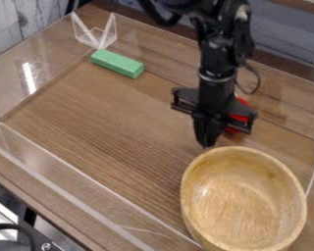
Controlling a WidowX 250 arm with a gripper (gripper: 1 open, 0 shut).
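Note:
My gripper (210,137) points down over the table, just behind a large round wooden bowl (242,204). It looks shut, with nothing seen between its fingers. A red object (241,125) lies behind it, mostly hidden by the arm, at the right.
A green block (117,63) lies at the back left, near a clear plastic item (97,31). The left and middle of the wooden table (87,137) are otherwise clear. A dark cable shows at the lower left edge.

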